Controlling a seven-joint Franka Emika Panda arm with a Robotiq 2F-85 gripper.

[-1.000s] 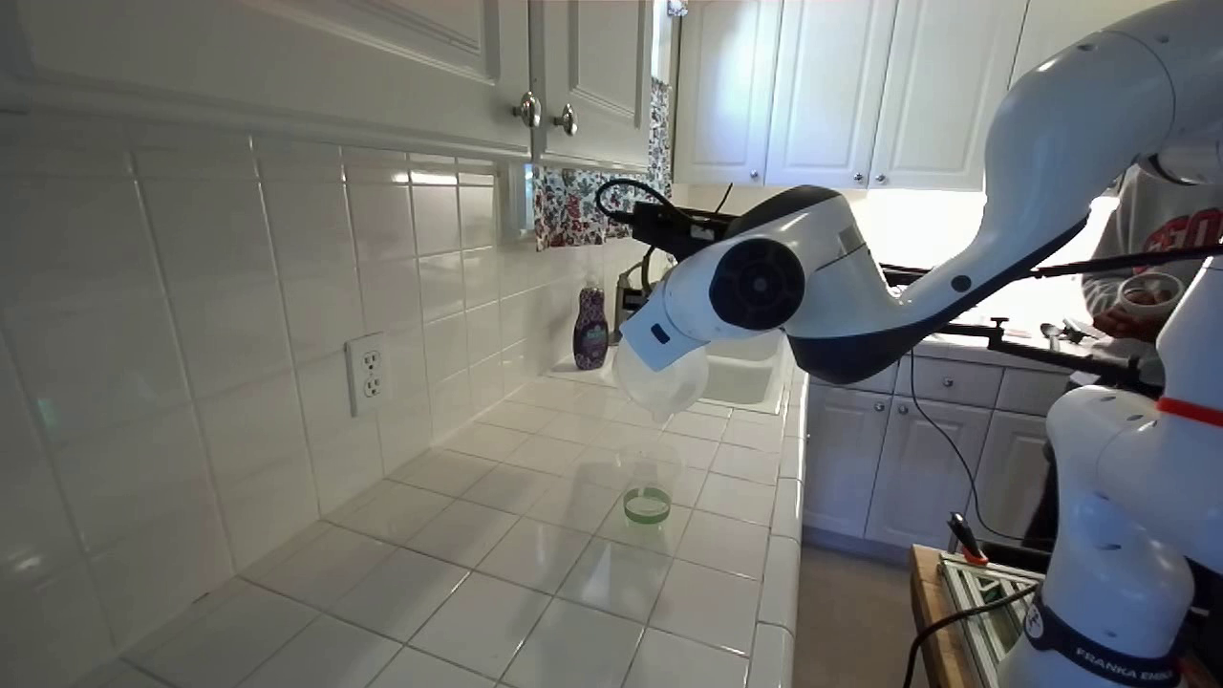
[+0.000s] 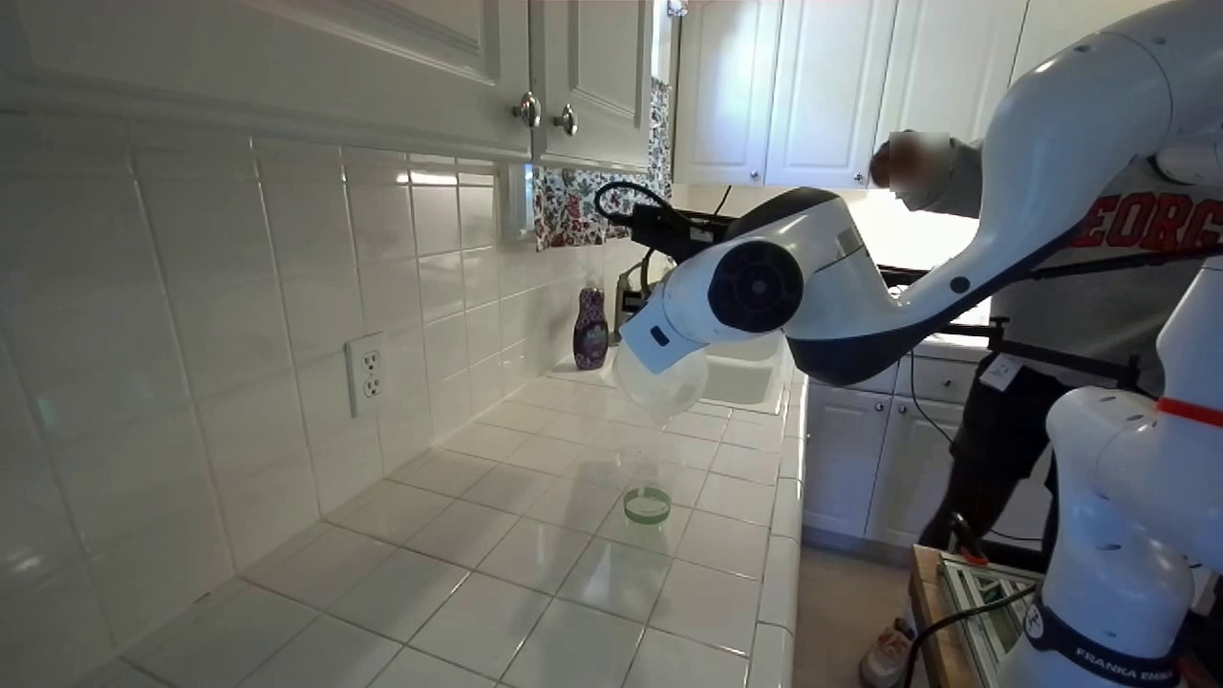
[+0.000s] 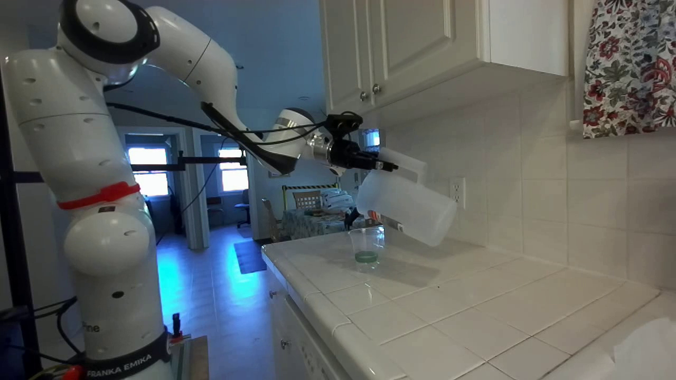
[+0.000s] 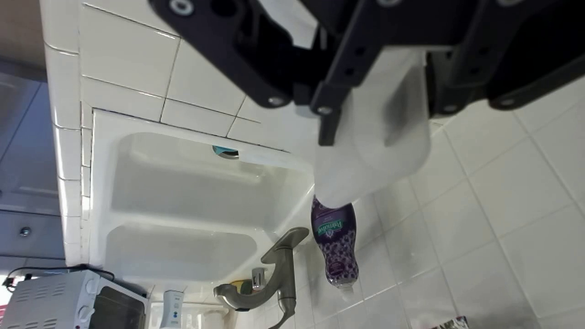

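A translucent white pitcher (image 3: 409, 206) hangs tilted above the counter, and my gripper (image 3: 390, 167) is shut on its handle. In the wrist view the pitcher (image 4: 373, 148) shows between and below the dark fingers of my gripper. Under the pitcher's higher end, a clear plastic cup (image 3: 367, 244) with a green band near its base stands upright on the tiles. The cup (image 2: 648, 505) is hard to make out in exterior view 1 apart from that green band. Whether any liquid is in the pitcher or the cup, I cannot tell.
Beyond the pitcher is a white sink (image 4: 181, 186) with a faucet (image 4: 279, 271). A purple soap bottle (image 2: 590, 331) stands by the wall. Cabinets (image 3: 431, 38) hang above the counter. The white tiled counter (image 2: 493, 596) in front of the cup is clear. A person (image 2: 1032, 310) stands behind the arm.
The person has stepped into fuller view behind the arm. My arm and the tilted pitcher have barely moved, and the cup stands in the same place.
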